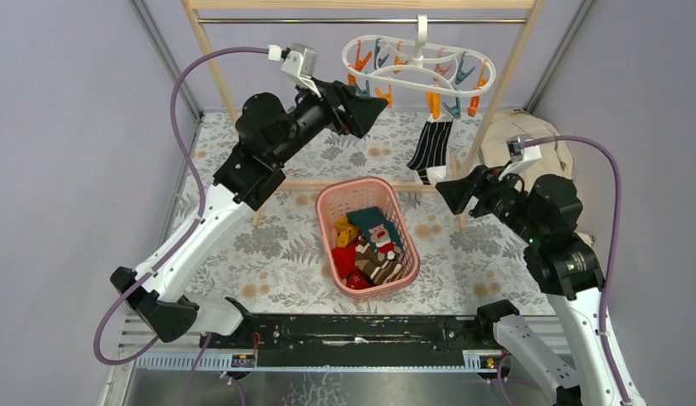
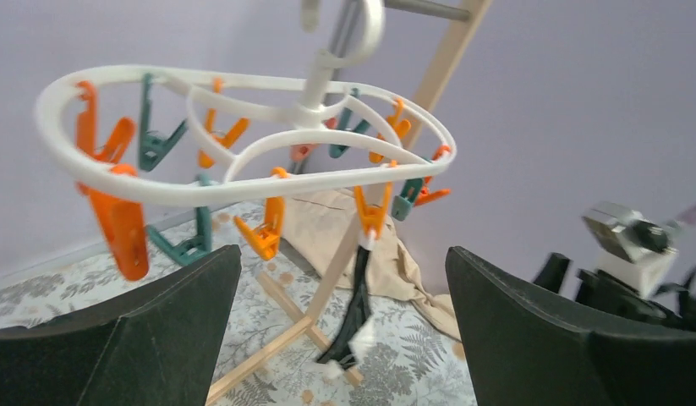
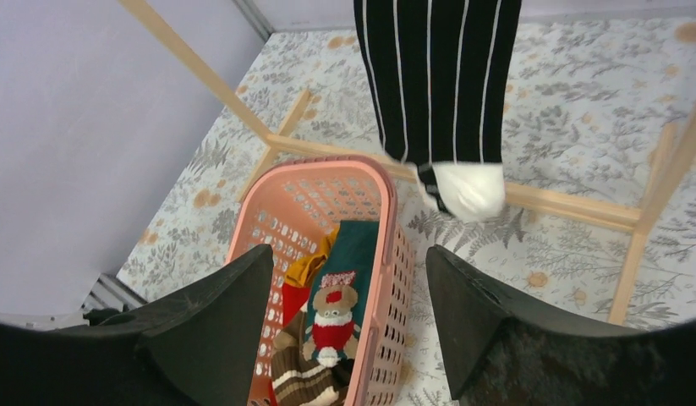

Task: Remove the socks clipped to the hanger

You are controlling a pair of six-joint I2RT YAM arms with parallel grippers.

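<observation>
A black sock with white stripes and a white toe [image 1: 432, 145] hangs from an orange clip [image 1: 434, 103] on the white oval hanger [image 1: 369, 75]. In the right wrist view this sock [image 3: 441, 85] dangles above and ahead of the fingers. My right gripper [image 1: 450, 196] is just below and right of its toe, its fingers [image 3: 210, 326] apart with nothing between them. Up beside the hanger's left end is my left gripper [image 1: 369, 114]. It stands open and empty, the hanger [image 2: 268, 190] in front of its fingers [image 2: 162, 330].
The pink basket [image 1: 328, 199] on the floor holds several socks, among them a green one with a bear [image 3: 336, 317]. A wooden frame [image 1: 497, 89] surrounds the hanger, and beige cloth [image 1: 506, 135] lies at right. Several other clips carry nothing.
</observation>
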